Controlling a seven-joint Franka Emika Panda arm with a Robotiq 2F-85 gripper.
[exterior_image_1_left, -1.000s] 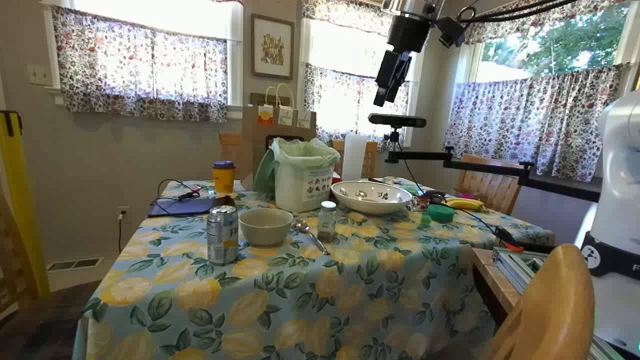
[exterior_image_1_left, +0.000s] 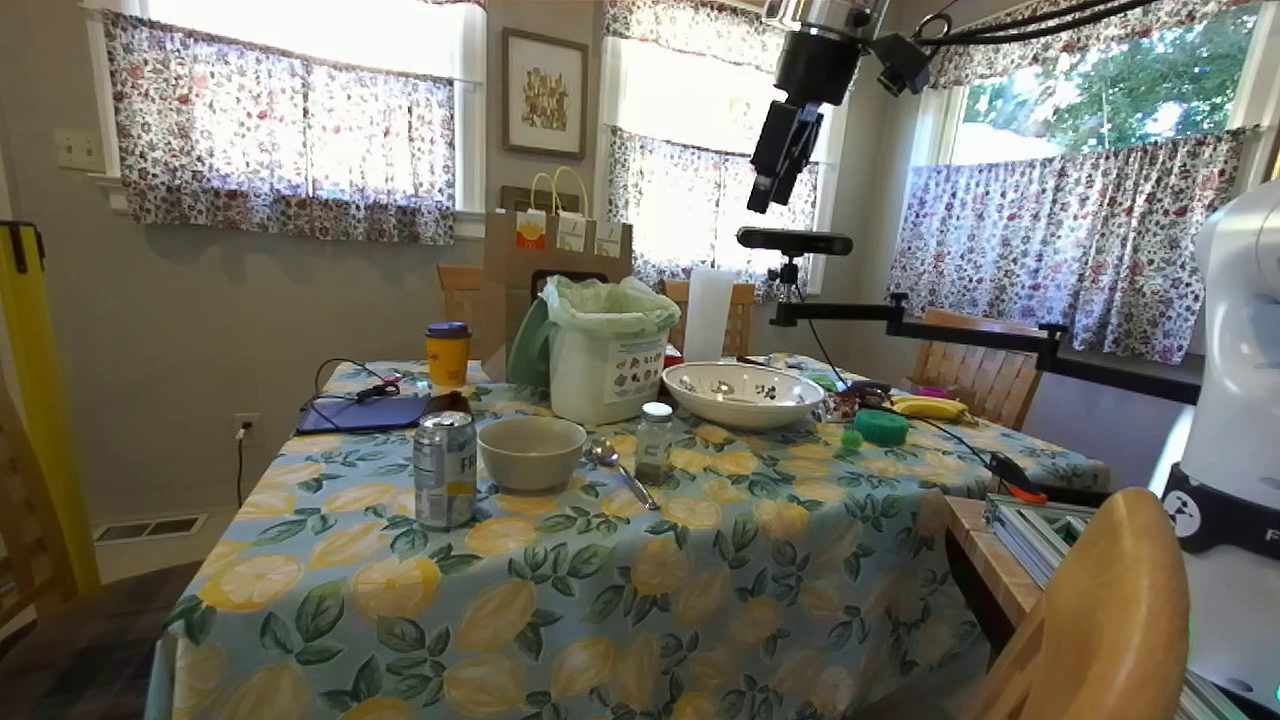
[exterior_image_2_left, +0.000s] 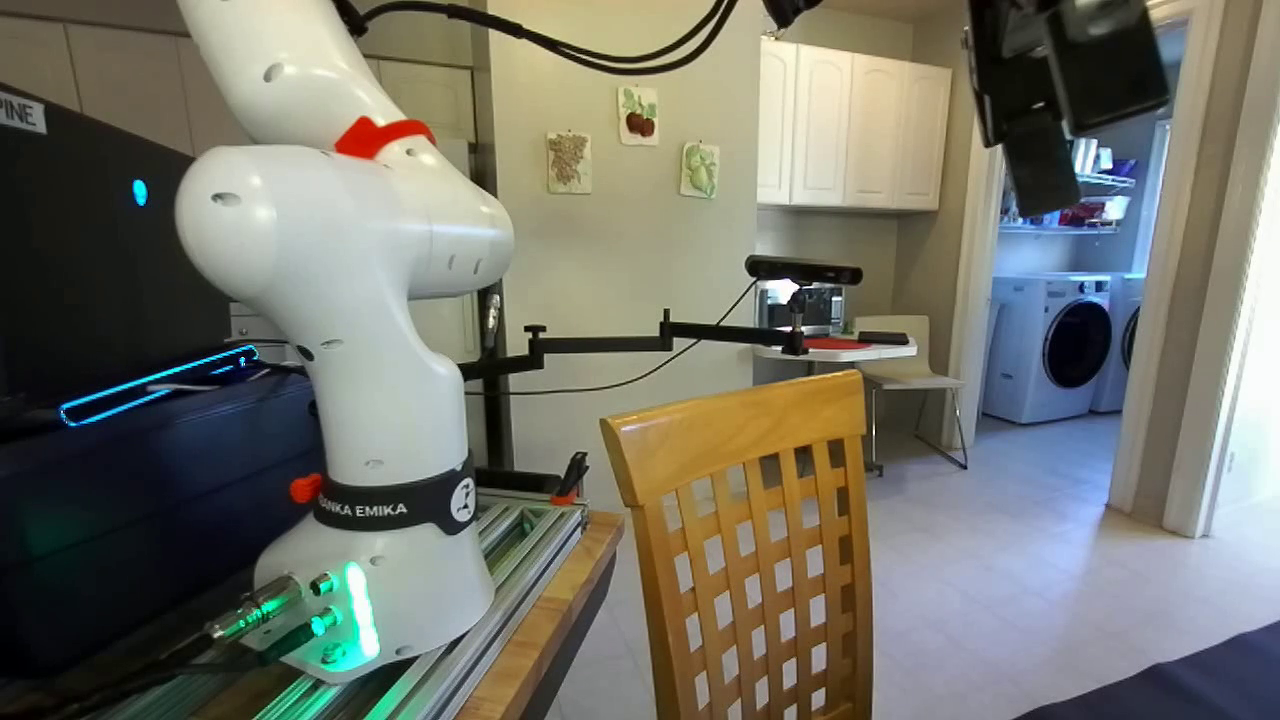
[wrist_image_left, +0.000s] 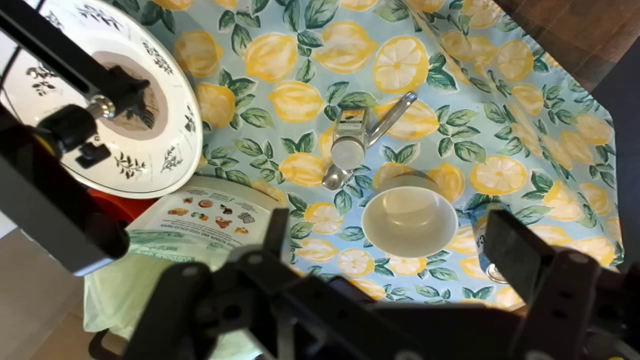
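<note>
High above the table hangs my gripper, its two fingers spread wide in the wrist view with nothing between them. Seen through that gap, far below, is an empty grey bowl (wrist_image_left: 409, 221). A silver can (exterior_image_1_left: 445, 470) stands upright to the left of the bowl in exterior view 1; one finger partly covers it in the wrist view. On the bowl's other side lie a metal spoon (exterior_image_1_left: 624, 473) and an upright glass shaker with a white lid (exterior_image_1_left: 655, 444). Exterior view 2 shows only part of the dark gripper, at its top right.
A lined white bin (exterior_image_1_left: 607, 360) and a wide patterned bowl (exterior_image_1_left: 746, 396) stand farther back. A camera on a black arm (exterior_image_1_left: 972, 330) reaches over the table's right side. The table's front part (exterior_image_1_left: 600, 600) is clear.
</note>
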